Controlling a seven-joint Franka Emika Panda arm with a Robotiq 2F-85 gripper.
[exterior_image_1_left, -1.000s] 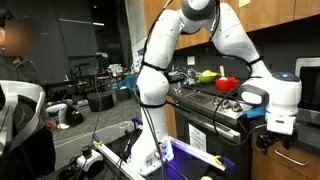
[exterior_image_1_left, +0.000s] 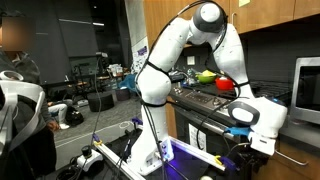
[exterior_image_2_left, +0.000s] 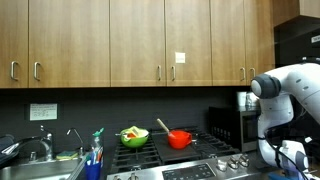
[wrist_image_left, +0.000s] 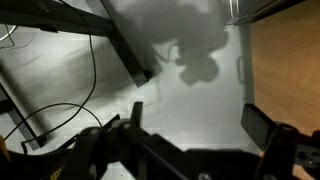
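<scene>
My gripper stands open in the wrist view, with two dark fingers wide apart and only grey floor between them. In exterior view 1 the white arm reaches over to the right, and the dark gripper (exterior_image_1_left: 243, 160) hangs low in front of the cabinets, beside a wooden drawer front (exterior_image_1_left: 290, 160) with a bar handle. Fine detail of the fingers is too small to tell there. The white arm (exterior_image_2_left: 290, 155) shows at the right edge of exterior view 2.
A red pot (exterior_image_2_left: 179, 139) and a bowl of green and yellow items (exterior_image_2_left: 132, 138) stand on the stovetop (exterior_image_2_left: 140, 160). The sink (exterior_image_2_left: 30, 172) is at the left. Below the stovetop in exterior view 1, an oven handle (exterior_image_1_left: 207, 122) juts out. Cables lie across the floor.
The arm's wrist and gripper have moved down and to the left in exterior view 1, and the hand has tilted. The pot, the bowl and the drawer front have stayed put.
</scene>
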